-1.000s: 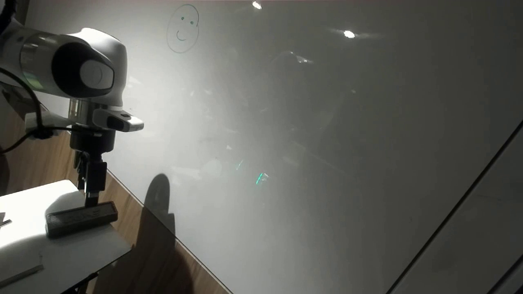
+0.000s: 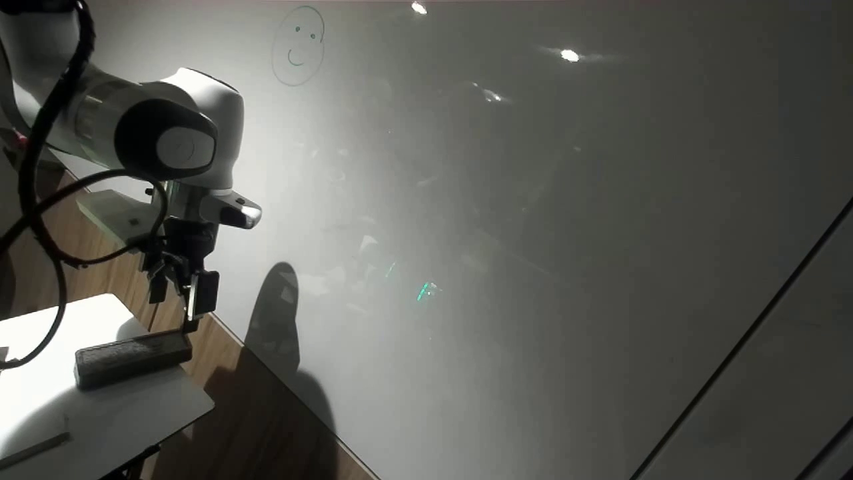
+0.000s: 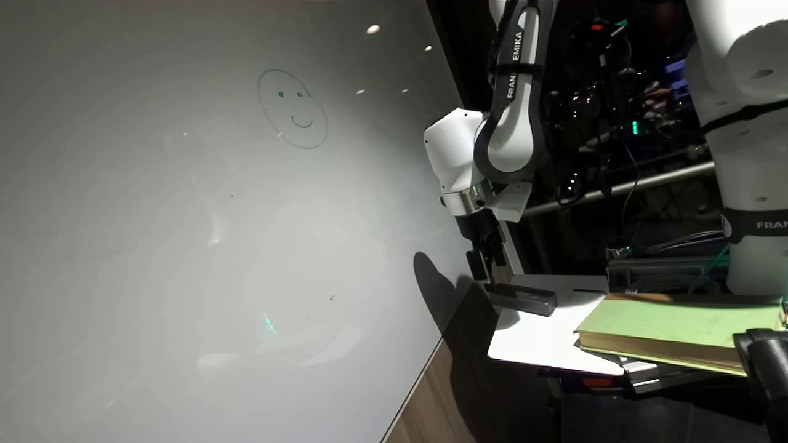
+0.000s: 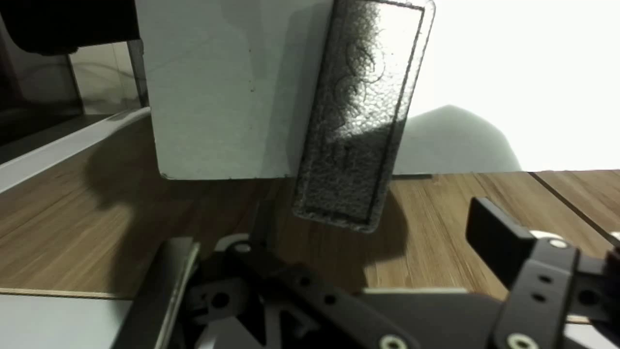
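A dark, block-shaped eraser [image 2: 132, 360] lies on a small white table [image 2: 152, 416], its end jutting over the edge, as the wrist view shows with the same eraser [image 4: 354, 145]. My gripper [image 2: 181, 297] points downward near that overhanging end, between the table and the whiteboard. In the wrist view its fingers stand wide apart with nothing between them; a black finger [image 4: 494, 238] shows at the right, beyond the eraser's near end. Exterior view 2 has the gripper [image 3: 488, 264] right by the eraser's end; whether they touch is unclear.
The large whiteboard [image 2: 512, 216] bears a green smiley face [image 2: 298, 47] and small green reflections [image 2: 424, 292]. A thick green book [image 3: 672, 321] rests at the table's other side. Wooden panelling [image 4: 441, 227] fills the gap between table and board.
The arm has shifted right in exterior view 1, toward the whiteboard, and its wrist has turned. The gripper now hangs by the eraser's end rather than over its top. The eraser has not moved.
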